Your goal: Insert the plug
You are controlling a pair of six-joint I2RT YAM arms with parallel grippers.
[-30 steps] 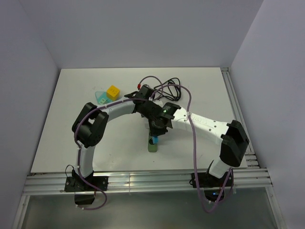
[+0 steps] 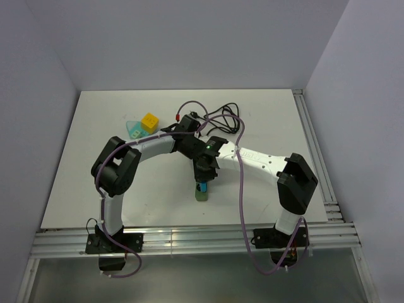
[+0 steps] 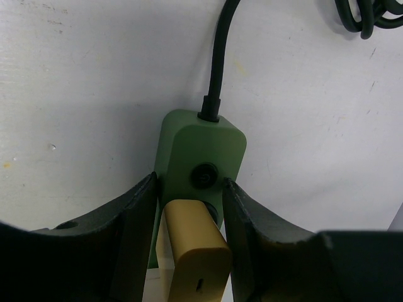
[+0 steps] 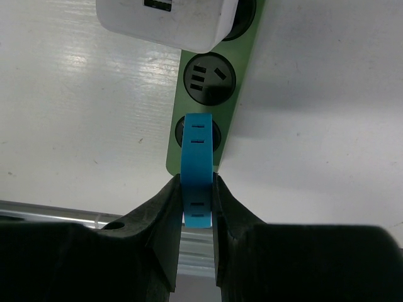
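Note:
A green power strip (image 3: 200, 148) lies on the table with a black cord leaving its far end. My left gripper is shut on it, one finger on either side. A tan plug with a small slot (image 3: 195, 248) is on the strip between those fingers. In the right wrist view, my right gripper is shut on a blue plug (image 4: 197, 160), held over the round socket at the strip's near end. The plug covers most of that socket, so I cannot tell whether its prongs are inside. The adjoining socket (image 4: 210, 78) is bare.
A white adapter (image 4: 170, 19) sits on the strip beyond the bare socket. Yellow block (image 2: 149, 122) and clear teal piece (image 2: 134, 130) lie at the back left; black cable (image 2: 226, 120) is coiled behind the arms. Table's front is clear on both sides.
Over the last second, my right arm has shifted slightly left with the blue plug, and the left arm has edged left. Since about a second ago, both have moved only a little.

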